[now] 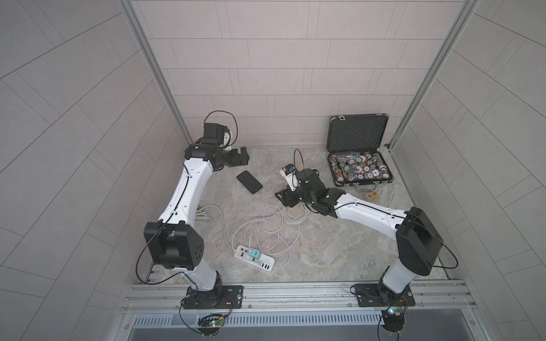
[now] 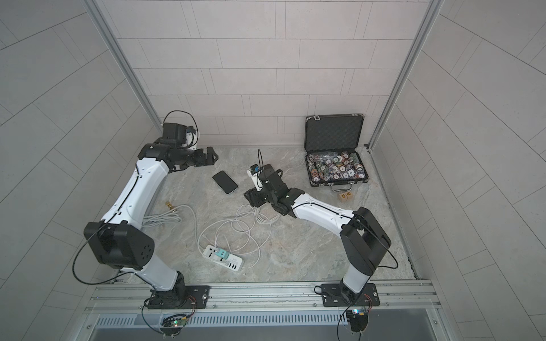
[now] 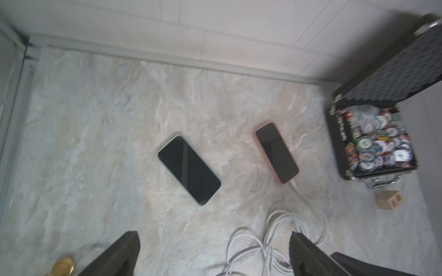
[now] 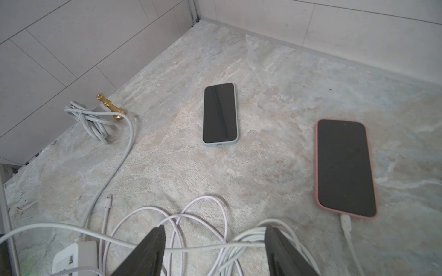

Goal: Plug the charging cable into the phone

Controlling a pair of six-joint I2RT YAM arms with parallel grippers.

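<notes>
A pink-cased phone (image 4: 344, 168) lies at the centre back with a white cable plug (image 4: 345, 224) at its bottom end, appearing inserted. A light-cased phone (image 4: 219, 110) lies left of it, nothing visible in its port. Several white cables lie coiled in front, one with a free connector (image 4: 107, 204). My left gripper (image 1: 237, 157) is raised at the back left, above and left of the light-cased phone, open and empty. My right gripper is low at the centre over the coiled cables, part open, with cable beneath; nothing clearly held.
A power strip (image 1: 244, 255) with a charger is at the front; a gold piece (image 4: 111, 108) lies at the left. An open case of chips (image 1: 358, 180) fills the back right, wooden blocks (image 1: 372, 195) before it. Front right is clear.
</notes>
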